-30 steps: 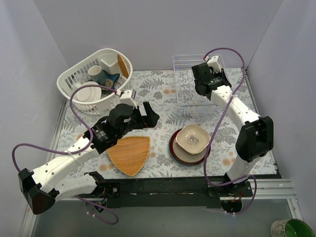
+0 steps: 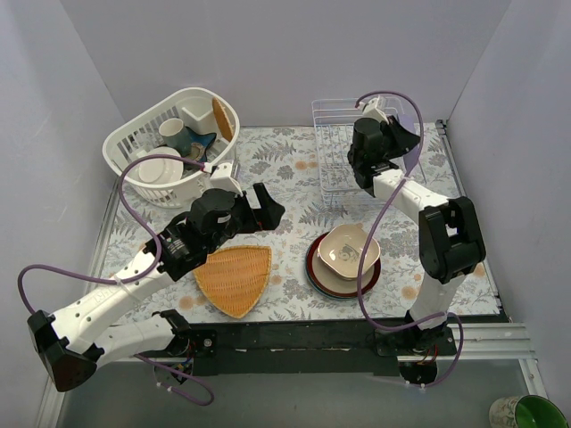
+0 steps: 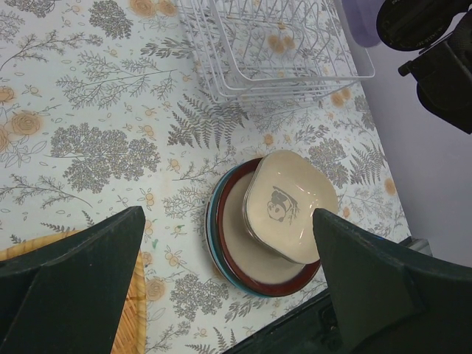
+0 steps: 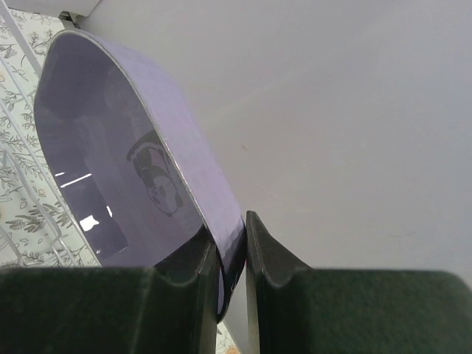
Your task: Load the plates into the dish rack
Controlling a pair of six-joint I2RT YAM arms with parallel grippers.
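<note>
A purple plate with a printed figure (image 4: pixel 125 147) fills the left of the right wrist view, tilted on edge; my right gripper is shut on its rim. From above, that plate (image 2: pixel 409 141) shows beside the right gripper at the right side of the white wire dish rack (image 2: pixel 335 183). Whether it touches the rack is hidden. On the table in front of the rack, a cream squarish plate (image 2: pixel 346 249) lies tilted on a stack with a brown-rimmed plate (image 3: pixel 234 254) and a teal-edged plate (image 3: pixel 216 247). Over the table's left half, my left gripper (image 2: pixel 270 208) stands open and empty.
A white basket (image 2: pixel 120 143) holding a cup, a white dish and other items stands at the back left. An orange woven mat (image 2: pixel 234 278) lies at the front. Grey walls border the table. Patterned cloth is bare between mat and rack.
My right gripper has shifted slightly and turned at the rack's right side, bringing the purple plate into sight from above. The left arm has barely moved.
</note>
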